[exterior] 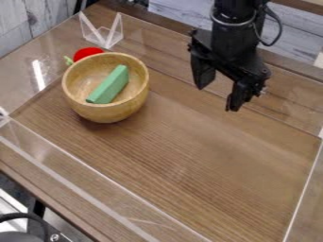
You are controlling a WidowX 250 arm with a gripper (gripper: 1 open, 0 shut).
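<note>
My gripper (pixel 217 81) hangs from the dark arm over the right back half of the wooden table (pixel 177 170), its fingers apart with nothing visible between them. Left of it is a wooden bowl (pixel 132 95) holding a green oblong object (pixel 109 85).
A red round object (pixel 90 54) with a green part lies behind the bowl, near a clear plastic V-shaped object (pixel 106 31) at the back left. A dark cable (pixel 18 216) is at the bottom left corner. The front and right of the table are clear.
</note>
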